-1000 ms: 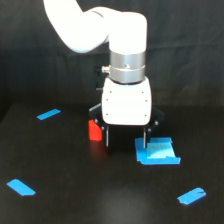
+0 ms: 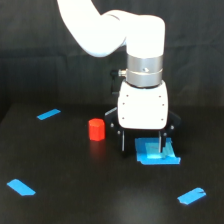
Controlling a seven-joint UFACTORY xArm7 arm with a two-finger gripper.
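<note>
A red block stands on the dark table, left of my gripper. The white gripper hangs pointing down, its two dark fingers wide apart, and no object shows between them. Behind its right finger lies a blue square marked on the table, partly covered by the gripper from this angle. How high the fingertips are above the table is hard to judge.
Blue tape strips lie at the back left, front left and front right. The black tabletop between them looks clear, with a dark curtain behind.
My gripper has moved right and slightly lower, away from the red block and over toward the blue square. The block, now fully in view, stays where it was.
</note>
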